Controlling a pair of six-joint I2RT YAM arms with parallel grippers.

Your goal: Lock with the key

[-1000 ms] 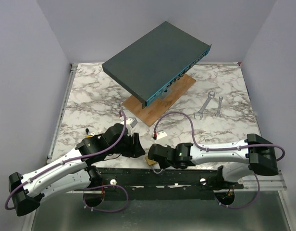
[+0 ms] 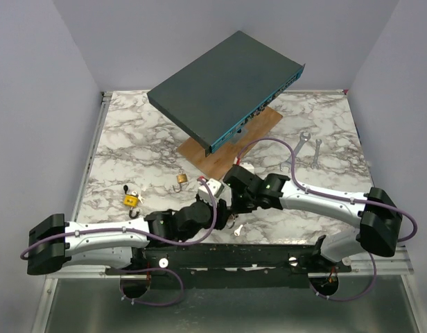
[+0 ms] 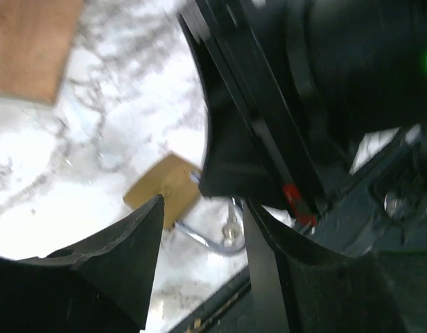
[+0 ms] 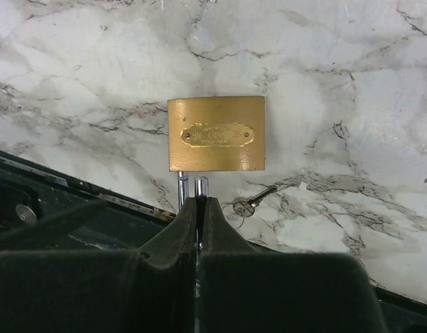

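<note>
In the right wrist view a brass padlock (image 4: 217,156) shows its engraved face, its shackle (image 4: 184,191) pointing at my right gripper, whose fingers are shut on the shackle. A small key (image 4: 260,197) on a ring lies on the marble beside it; from the top the key (image 2: 239,229) is near the front edge. My left gripper is part open, with nothing held between its fingers. Beyond its fingertips the padlock (image 3: 168,187) appears. The top view mostly hides the padlock behind both grippers.
A large dark panel (image 2: 227,87) leans over a wooden board (image 2: 220,163) at the back. A yellow padlock (image 2: 131,200) and a small brass padlock (image 2: 181,178) lie left. Wrenches (image 2: 295,150) rest at right, with clear marble around them.
The right gripper and the padlock have moved away from the front edge and slightly right. My left gripper has come rightward, close up to the right one.
</note>
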